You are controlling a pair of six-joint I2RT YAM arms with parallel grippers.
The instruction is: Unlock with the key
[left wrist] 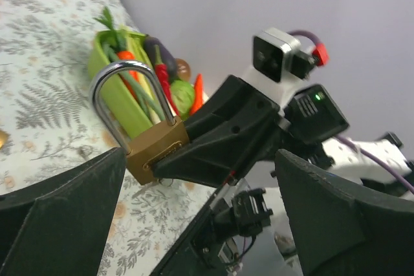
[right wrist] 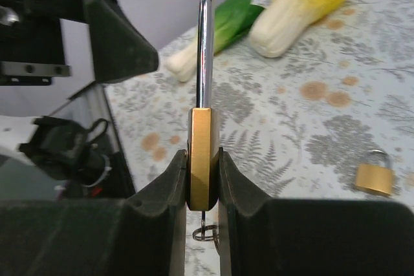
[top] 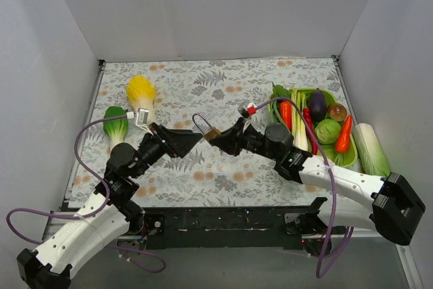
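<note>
A brass padlock (left wrist: 157, 149) with a tall steel shackle (left wrist: 128, 64) is pinched at its body by my right gripper. Under the body hangs a small wire ring (right wrist: 206, 233), with a thin piece, likely the key (left wrist: 147, 188), sticking out at the bottom. Whether the shackle is free at one end cannot be told. My left gripper is open, its fingers (left wrist: 65, 205) wide apart with nothing between them. It stands just left of the padlock, apart from it. A second brass padlock (right wrist: 374, 177) lies on the patterned table.
A green basket of vegetables (top: 350, 159) and a Chinese cabbage (top: 371, 150) occupy the right side. At the left lie a yellow cabbage (top: 141, 91) and a green leafy vegetable (top: 116, 125). The table's back middle is bare.
</note>
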